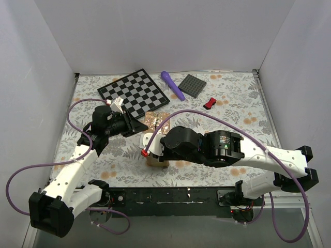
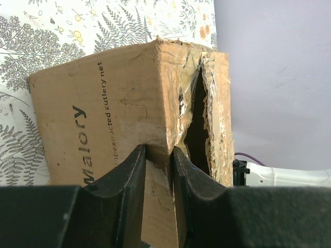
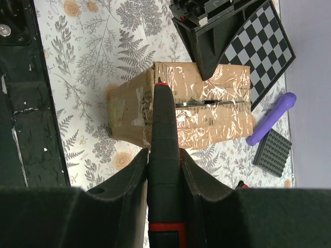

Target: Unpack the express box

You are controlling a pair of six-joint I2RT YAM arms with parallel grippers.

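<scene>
The cardboard box [image 1: 156, 120] stands on the table with its taped top facing up, partly hidden by my right arm in the top view. Its printed side [image 2: 98, 119] fills much of the left wrist view. My left gripper is shut on the box's top edge, one finger against the printed side and one on the taped top. In the right wrist view, a black cutter [image 3: 164, 124] with red trim is clamped in my right gripper. The cutter's tip lies over the box's near top edge. A dark slit [image 3: 196, 103] runs between the taped flaps.
Behind the box lie a checkered board [image 1: 133, 93], a purple microphone-shaped object [image 1: 172, 86], a dark grey textured pad [image 1: 192, 86] and a small red-and-black item [image 1: 210, 103]. The table's right side is clear.
</scene>
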